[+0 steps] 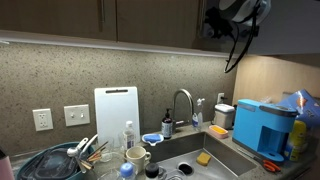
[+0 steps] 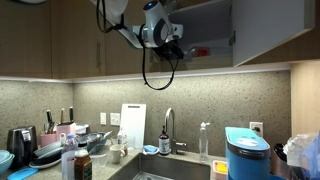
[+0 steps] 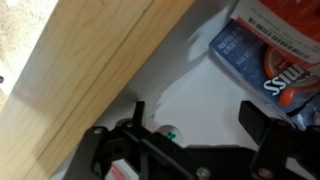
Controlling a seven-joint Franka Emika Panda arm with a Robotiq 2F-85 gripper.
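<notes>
My gripper is open in the wrist view, its dark fingers spread apart over a pale cabinet shelf. A blue box with white lettering lies at the upper right, beyond the right finger. Beside it is a red package, cut off by the frame edge. Low between the fingers shows part of a white item with a green mark, mostly hidden by the gripper. In exterior view 2 the gripper is raised to the opening of the upper cabinet.
A wooden cabinet edge runs diagonally close by the left finger. The open cabinet door hangs to the right of the arm. Far below are the sink, a tall faucet and a blue coffee machine.
</notes>
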